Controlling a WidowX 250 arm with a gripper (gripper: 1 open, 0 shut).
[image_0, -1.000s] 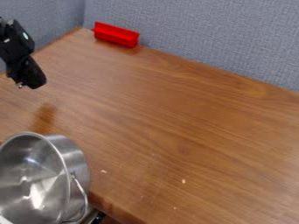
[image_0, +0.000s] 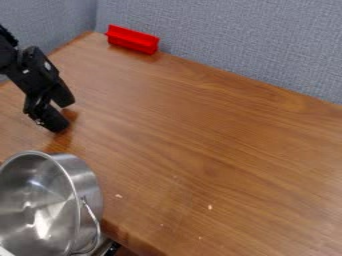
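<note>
My black gripper (image_0: 51, 112) is at the left of the table, low over the wood with its fingertips near the surface. The fingers are small and dark, so whether they are open or shut is unclear, and no object shows clearly at them. A red block (image_0: 132, 40) lies at the back of the table against the grey wall. A steel pot (image_0: 40, 205) with a wire handle sits at the front left.
The wooden table (image_0: 214, 150) is clear across the middle and right. Grey padded walls stand along the back and left. A few small pale specks lie near the pot.
My gripper has come down and a little to the right, closer to the tabletop. The red block and the pot have not moved.
</note>
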